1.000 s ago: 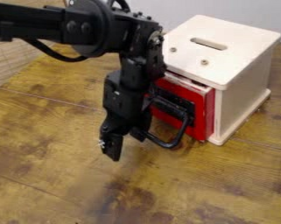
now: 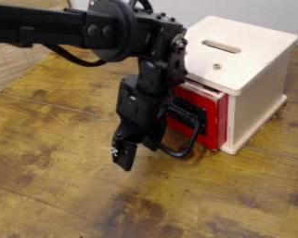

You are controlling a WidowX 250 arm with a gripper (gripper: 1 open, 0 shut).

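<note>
My black gripper point(image 2: 129, 147) hangs low over the wooden floor, just left of a white box with a red front point(image 2: 213, 104). Its fingers point downward, open as far as shows, with nothing visible between them. A black handle-like loop reaches from near the gripper toward the red front, whose left part is hidden behind my arm.
The white box top point(image 2: 238, 51), with a slot and small knobs, fills the upper right. Bare wooden floor point(image 2: 64, 177) lies clear to the left and in front. A light tiled or woven surface is at the upper left.
My arm and gripper have shifted slightly to the right. The box looks unchanged.
</note>
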